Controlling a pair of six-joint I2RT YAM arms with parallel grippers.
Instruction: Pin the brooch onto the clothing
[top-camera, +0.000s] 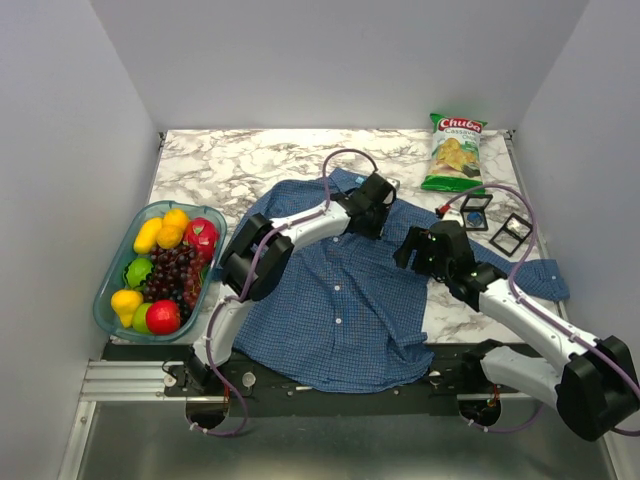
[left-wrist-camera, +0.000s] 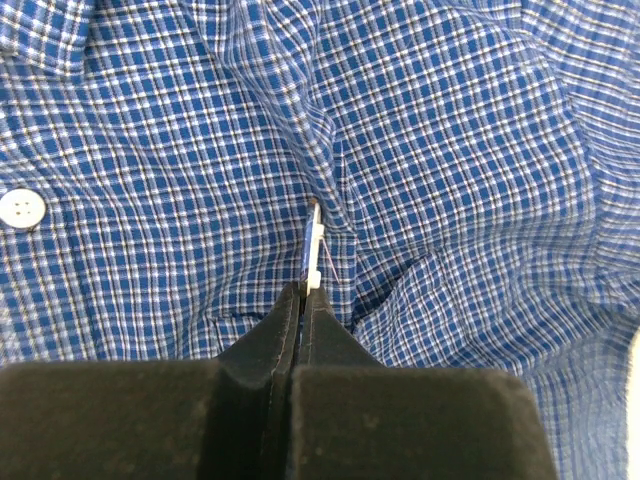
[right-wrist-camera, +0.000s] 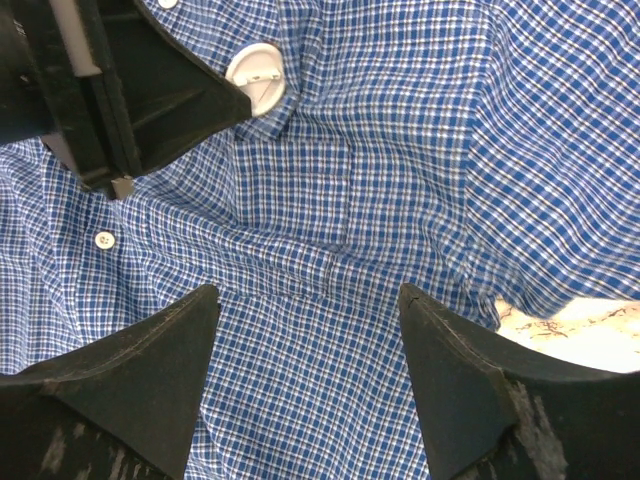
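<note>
A blue checked shirt (top-camera: 345, 285) lies spread over the table. Edge-on in the left wrist view, a thin brooch (left-wrist-camera: 308, 245) sticks out from the tips of my left gripper, which is shut on its edge. The right wrist view shows the brooch (right-wrist-camera: 262, 82) as a pale round disc with a bar across its back, above the shirt's chest beside a pocket-like patch. Whether its pin passes through the cloth I cannot tell. My right gripper stands open over the shirt, nothing between its fingers, to the right of the left one.
At the back right are a chip bag (top-camera: 457, 152) and two small open dark cases (top-camera: 475, 211), partly beside the shirt's sleeve. A fruit basket (top-camera: 103, 290) stands at the left. Bare marble shows at the back left.
</note>
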